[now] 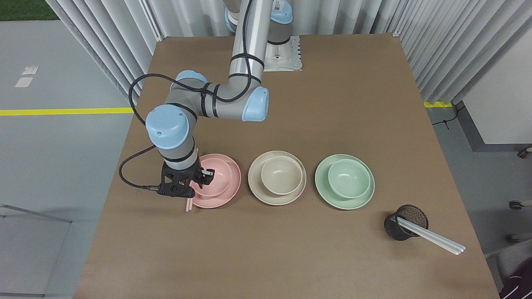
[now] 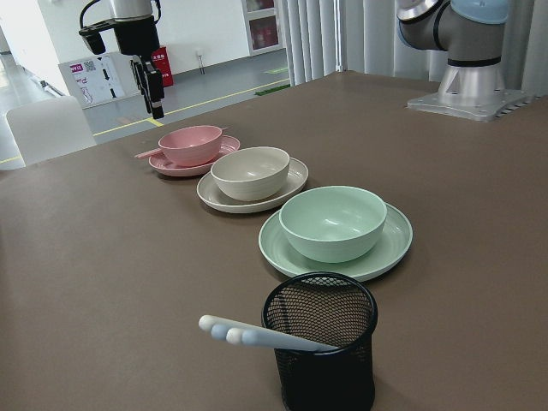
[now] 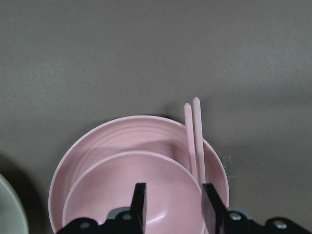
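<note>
My gripper [image 2: 154, 107] hangs open above the pink setting at the left, fingers apart with nothing seen held. In the wrist view its fingertips [image 3: 210, 200] are over the pink bowl [image 3: 131, 180]; a pair of pink chopsticks [image 3: 197, 126] lies along the right side of the pink plate [image 3: 131, 128], beside the right finger. The cream bowl [image 1: 280, 174] on its plate sits in the middle, the green bowl [image 1: 349, 177] on its plate at the right.
A black mesh holder [image 2: 325, 377] with white chopsticks [image 1: 434, 236] stands at the front right. My own base [image 2: 475, 90] is at the back. The table [image 1: 279, 254] is otherwise clear.
</note>
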